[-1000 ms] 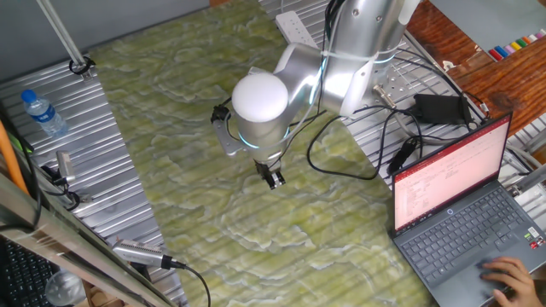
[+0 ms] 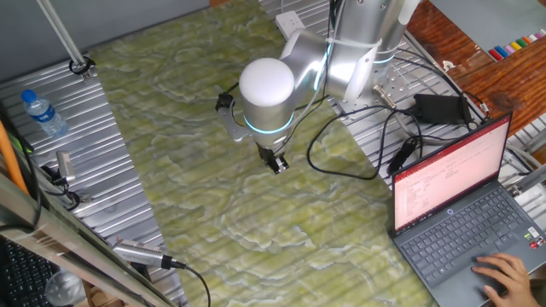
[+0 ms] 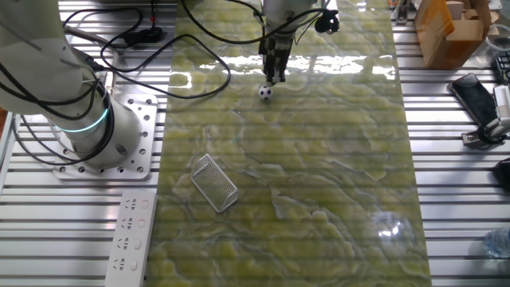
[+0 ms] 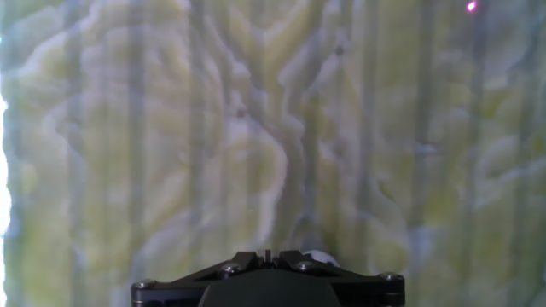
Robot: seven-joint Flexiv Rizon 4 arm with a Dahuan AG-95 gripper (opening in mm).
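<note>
My gripper [image 3: 275, 80] hangs over the green marbled mat, pointing down. In the wrist view its black fingers [image 4: 294, 259] are drawn together at the bottom edge, and nothing shows between them. A small black-and-white ball [image 3: 264, 92] appears just below and left of the fingertips in exterior view 2; whether they touch cannot be told. A pale curved edge, probably the ball [image 4: 321, 256], peeks out behind the right finger in the wrist view. On the mat lies a white-framed mesh grater [image 3: 214, 182], well apart from the gripper.
Beside the arm's base a black cable [image 3: 215, 80] loops onto the mat. A white power strip [image 3: 131, 237] lies left of it. An open laptop [image 2: 465, 209] with a person's hand overlaps the mat's edge. Much of the mat [image 3: 335, 175] is bare.
In exterior view 1 the arm's head and gripper have shifted up and slightly right, towards the arm's base. The person's hand on the laptop moved a little.
</note>
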